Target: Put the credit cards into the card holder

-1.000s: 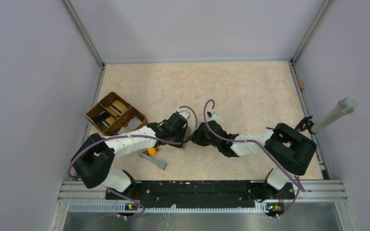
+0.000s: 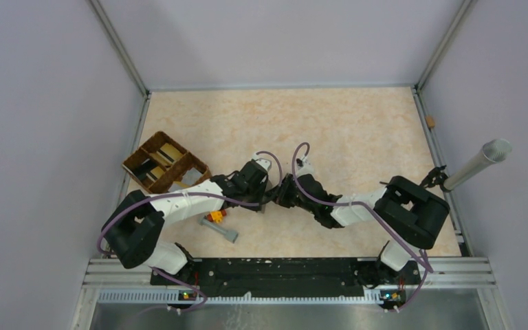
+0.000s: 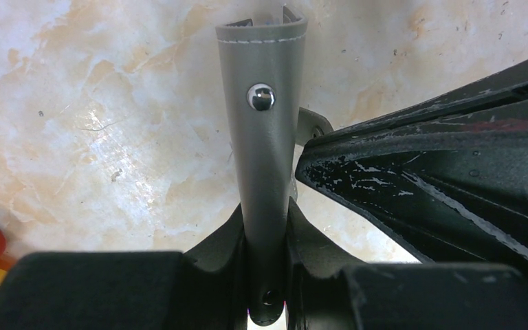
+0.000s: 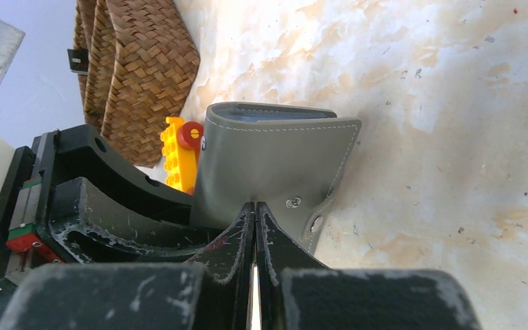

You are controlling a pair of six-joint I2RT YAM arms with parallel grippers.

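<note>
My left gripper is shut on the grey card holder (image 3: 261, 151), which stands on edge with its opening up and a snap stud on its face. The right wrist view shows the holder (image 4: 275, 165) folded, its flap edge stitched. My right gripper is shut, empty, its tips close against the holder near the lower snap; whether they touch it I cannot tell. In the top view both grippers meet around the middle front of the table, hiding most of the holder.
A woven divided basket (image 2: 186, 155) with card-like items lies at the left. Yellow and red toy pieces (image 2: 216, 216) and a grey tool (image 2: 216, 229) lie near the left arm. The back of the table (image 2: 316, 124) is clear.
The right arm's wrist and cable have shifted very slightly to the right since a second ago. The left arm looks unmoved.
</note>
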